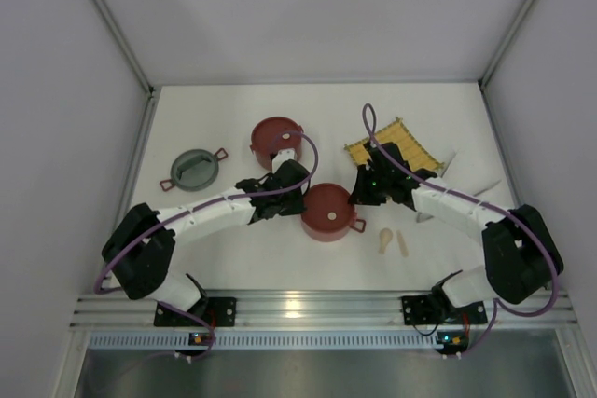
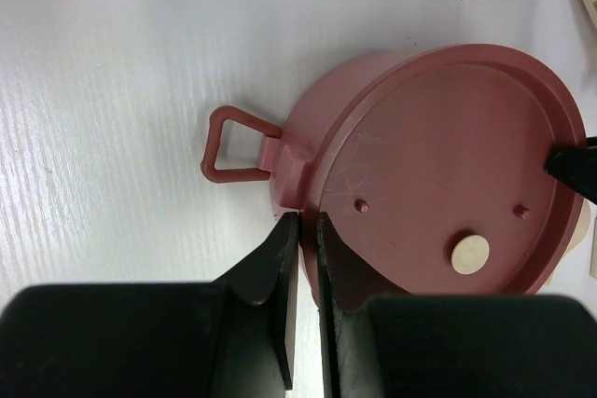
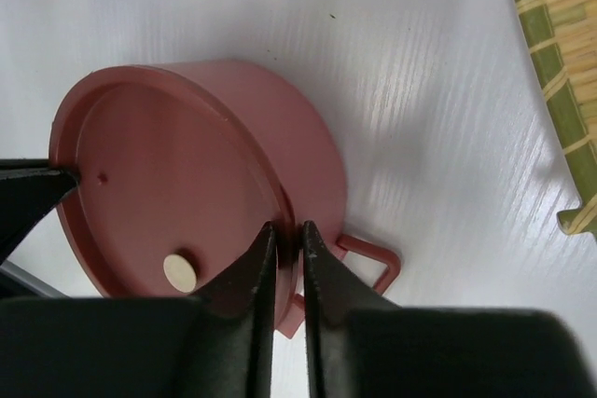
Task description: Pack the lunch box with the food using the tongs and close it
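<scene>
A round reddish-brown lunch box tier [image 1: 327, 215] with a side handle [image 2: 213, 154] lies at the front middle in the top view. A pale disc [image 2: 470, 254] and small pegs show inside it. My left gripper is shut on its left rim, one finger inside and one outside. At the opposite rim, my right gripper has its fingers on both sides of the wall, close together; whether they press on it cannot be told. A second reddish-brown tier [image 1: 270, 126] stands behind, partly hidden by the left arm. A grey-green lid-like piece [image 1: 194, 170] lies at the far left.
A yellow mat with a green border [image 3: 552, 81] lies at the right, partly under the right arm. Wooden spoon [image 1: 385, 240] and a slim utensil [image 1: 403, 243] lie right of the tier. White table is clear at the front left.
</scene>
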